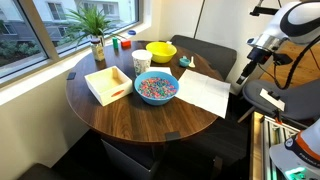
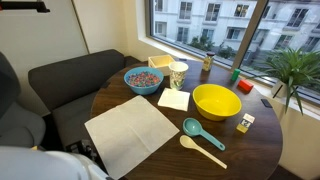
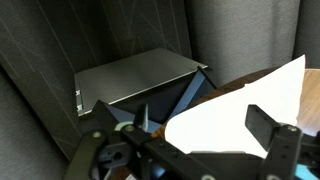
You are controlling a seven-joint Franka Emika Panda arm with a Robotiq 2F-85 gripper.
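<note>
My gripper is open, with nothing between its two separated fingers. In exterior view 1 the gripper (image 1: 248,62) hangs at the right, off the table's edge and beyond the white paper sheet (image 1: 204,95). That sheet lies flat on the round brown table (image 1: 130,118). A blue bowl (image 1: 156,98) filled with small colourful pieces stands near the middle. Behind it are a patterned white cup (image 1: 141,60) and a yellow bowl (image 1: 161,48). An empty cream box (image 1: 108,84) stands to the left.
Exterior view 2 shows a teal scoop (image 2: 205,133), a wooden spoon (image 2: 203,151) and a small yellow-and-white box (image 2: 245,122) beside the yellow bowl. A potted plant (image 2: 287,72) stands near the window. Bare tabletop lies in front of the blue bowl.
</note>
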